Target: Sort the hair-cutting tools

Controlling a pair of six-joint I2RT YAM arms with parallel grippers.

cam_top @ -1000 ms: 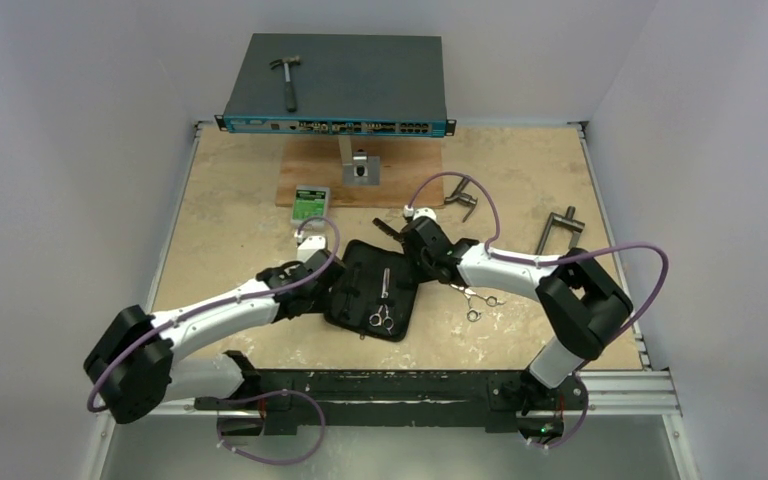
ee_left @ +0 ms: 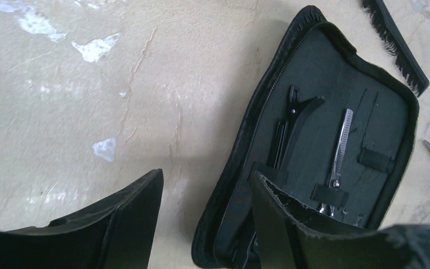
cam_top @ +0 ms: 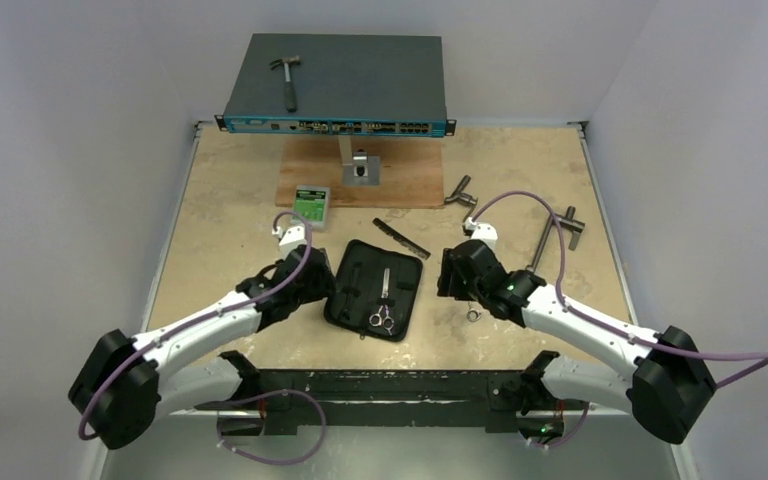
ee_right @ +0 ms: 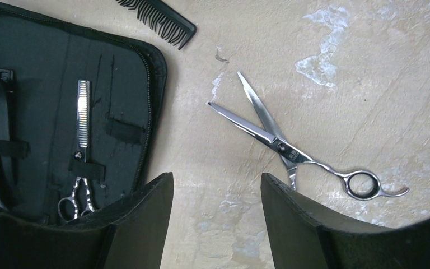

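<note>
The black zip case [cam_top: 346,318] lies open between my arms, holding thinning scissors [ee_right: 83,123] and black clips [ee_left: 299,117] under elastic straps. A pair of open scissors [ee_right: 280,147] lies on the table right of the case, mostly hidden by my arm in the top view. A black comb [cam_top: 400,237] lies behind the case. My left gripper is open and empty over the table at the case's left edge. My right gripper hangs open and empty above the table between the case and the loose scissors.
A network switch [cam_top: 344,80] with a hammer [cam_top: 289,92] on it stands at the back on a wooden board. A green-labelled box [cam_top: 310,206] sits behind the case. Metal tube fittings [cam_top: 575,222] lie at the right. The left of the table is clear.
My right arm has moved right, off the case, to over the loose scissors' side. My left arm has shifted a little from where it was a second ago.
</note>
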